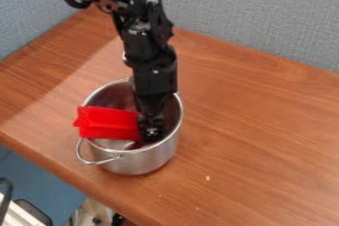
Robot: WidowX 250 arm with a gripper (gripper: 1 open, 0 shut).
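Observation:
A steel pot (141, 160) with a wire handle stands near the table's front left edge. A red block-like object (106, 122) lies tilted across the pot's left rim, reaching inside. My black gripper (151, 129) hangs down inside the pot at the right end of the red object; its fingers are dark and largely hidden, so whether they touch it is unclear.
The wooden table (259, 141) is clear to the right and at the back left. Grey walls stand behind it. Below the front left edge is a blue floor with some small items.

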